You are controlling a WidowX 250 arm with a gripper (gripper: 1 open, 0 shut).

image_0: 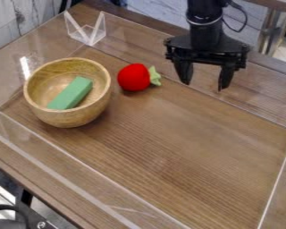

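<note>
My gripper [206, 62] is a black arm end at the top right, low over the wooden table. Its fingers are open. A red strawberry-like object [135, 77] with green leaves lies left of it. A wooden bowl [96, 108] at the left holds a green block [69, 96].
A clear plastic object [85, 26] stands at the upper left. The middle and front of the table [188, 161] are bare, with black parts at the lower left edge.
</note>
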